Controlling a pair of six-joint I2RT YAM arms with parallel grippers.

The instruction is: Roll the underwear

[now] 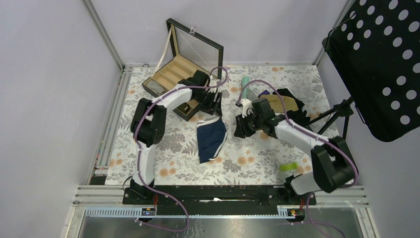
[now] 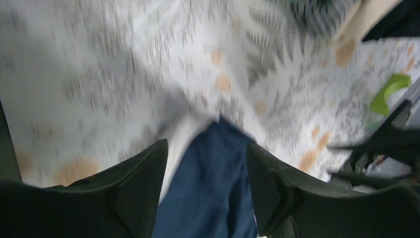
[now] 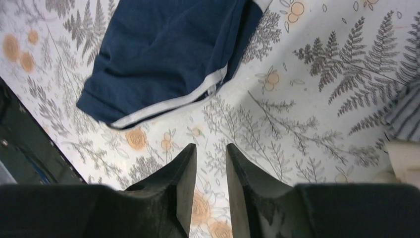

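Note:
The navy underwear with a white band (image 1: pixel 210 139) lies loosely folded on the floral mat, creased along its right side in the right wrist view (image 3: pixel 153 69). My left gripper (image 1: pixel 214 106) is over its far end; in the left wrist view its open fingers (image 2: pixel 138 188) frame the blurred navy cloth (image 2: pixel 213 158), holding nothing visible. My right gripper (image 1: pixel 241 129) hangs to the right of the underwear; in the right wrist view its fingers stand a little apart over bare mat, with nothing between them.
An open compartment box (image 1: pixel 173 74) sits at back left. A pile of clothes (image 1: pixel 277 102) and a mint object (image 1: pixel 245 83) lie at back right. A green strip (image 1: pixel 288 166) is at front right, and a dotted black panel (image 1: pixel 376 64) overhangs the right side. The front middle is clear.

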